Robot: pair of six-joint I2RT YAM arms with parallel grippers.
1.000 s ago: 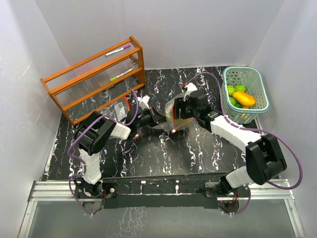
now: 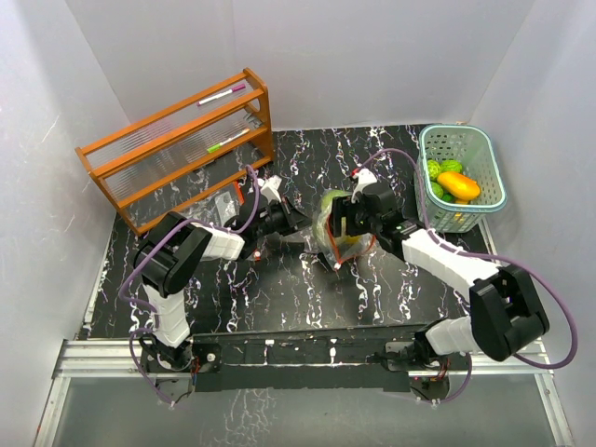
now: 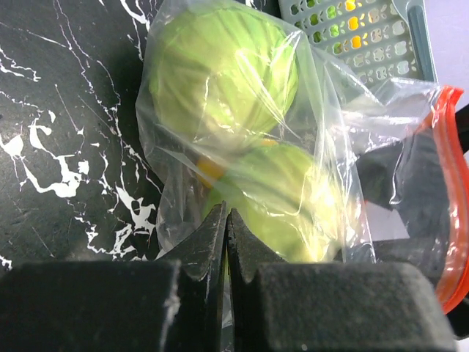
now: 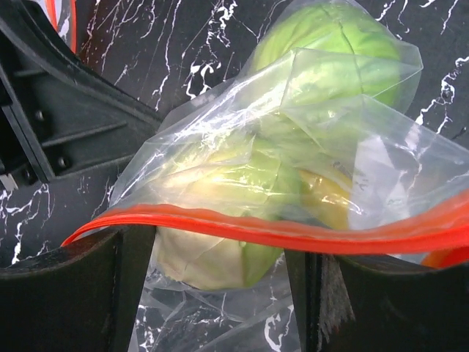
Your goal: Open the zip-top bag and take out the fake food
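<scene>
The zip top bag point(image 2: 328, 242) lies between my grippers, holding green cabbage-like balls point(image 3: 223, 73) and something yellow point(image 4: 326, 194). Its red zip edge point(image 4: 308, 235) stands raised over my right gripper in the right wrist view. My left gripper point(image 2: 303, 222) is shut at the bag's left side, with no object visible between its fingers. My right gripper point(image 2: 345, 216) is part open over the bag's mouth, its fingers on either side of the lower cabbage under the zip edge.
A basket point(image 2: 498, 196) of fake vegetables stands at the back right, a wooden rack point(image 2: 130, 166) with markers at the back left. Other bags point(image 2: 219, 205) lie beside the left arm. The table's front is clear.
My right gripper has shifted slightly down toward the front of the table, and the bag's shape has changed beneath it, showing more green. The left gripper is nearly still.
</scene>
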